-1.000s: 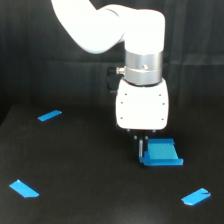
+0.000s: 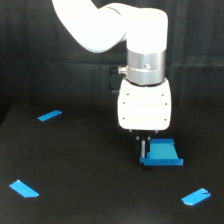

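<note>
A small, shallow blue tray-like object (image 2: pixel 165 153) rests on the black table, right of the middle. Above its left side is my gripper (image 2: pixel 146 150), pointing down from the white hand (image 2: pixel 144 104). One thin dark finger (image 2: pixel 142 152) reaches down by the tray's left edge; whether it touches the tray is unclear. The other finger is hard to make out, and the gap between them does not show clearly, so I cannot tell how the fingers stand.
Flat blue strips lie on the table (image 2: pixel 90 165) at the far left (image 2: pixel 50 116), front left (image 2: pixel 24 188) and front right (image 2: pixel 195 197). The table's left and middle front are otherwise clear. A dark curtain (image 2: pixel 40 50) hangs behind.
My arm and gripper have shifted very slightly to the right. The blue tray and the strips are where they were.
</note>
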